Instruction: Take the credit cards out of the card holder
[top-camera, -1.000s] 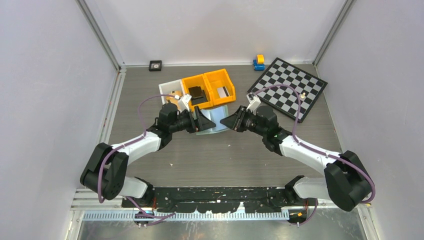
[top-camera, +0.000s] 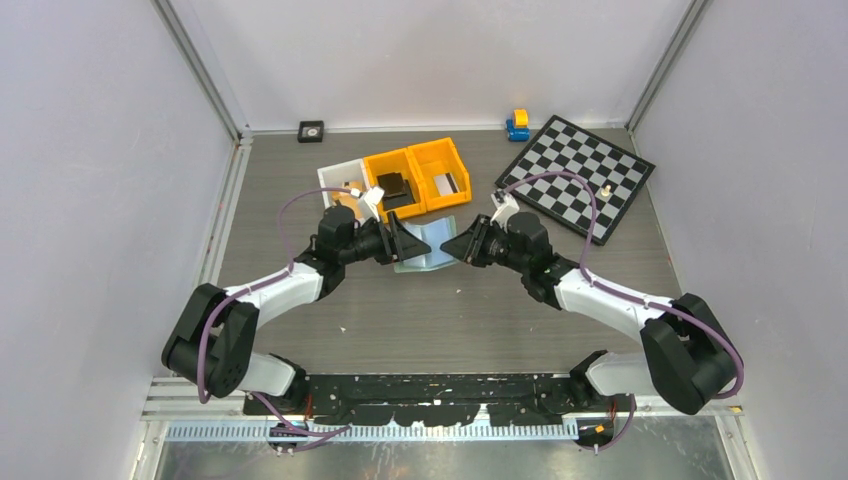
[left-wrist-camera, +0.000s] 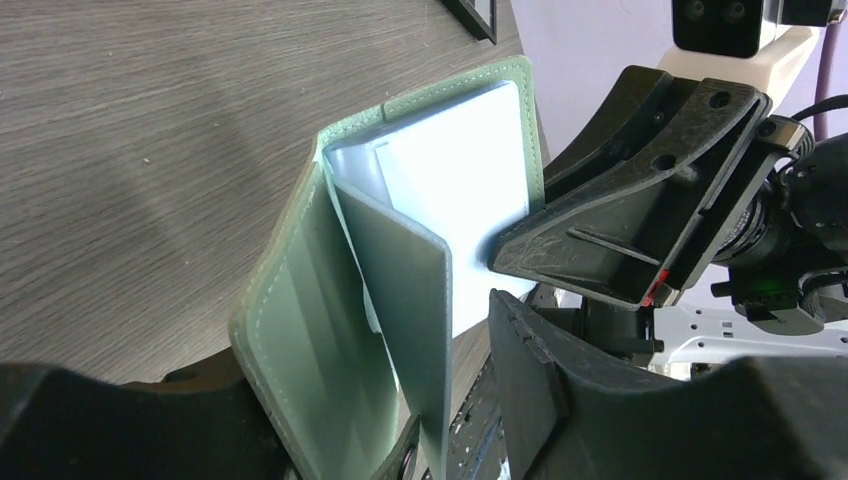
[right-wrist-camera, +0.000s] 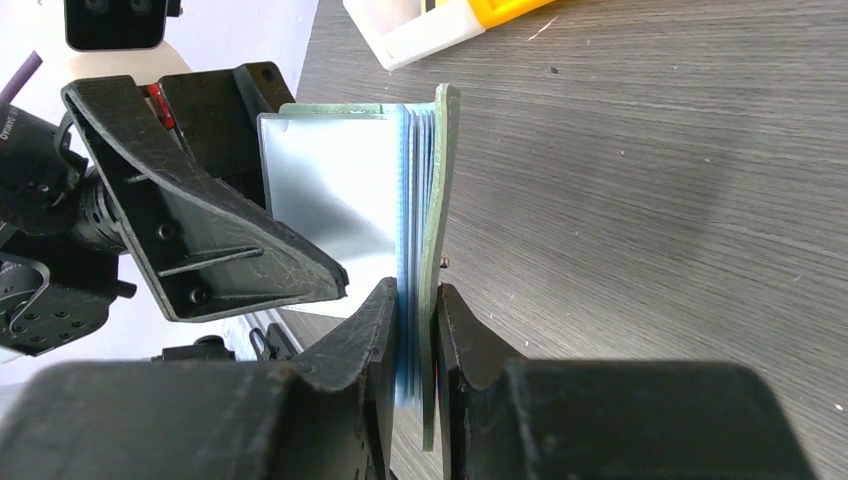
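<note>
The pale green card holder (top-camera: 433, 232) is held up above the table between my two grippers, its covers spread and its clear bluish sleeves showing. My right gripper is shut on one cover and a stack of sleeves. Around the other side of the holder (left-wrist-camera: 310, 330), my left gripper stands part open, with a green cover and a flap between its fingers but a gap beside them. A white sheet or sleeve face (left-wrist-camera: 455, 190) shows inside the fold. Whether cards sit in the sleeves, I cannot tell.
Behind the grippers stands an orange bin (top-camera: 440, 203) with compartments holding dark items and a whitish card-like piece. A white bin (top-camera: 328, 178) adjoins it. The checkerboard (top-camera: 560, 150) lies at the back right. Bare table (top-camera: 430, 330) stretches in front.
The right arm drifted a little, and its gripper still grips the holder's right side.
</note>
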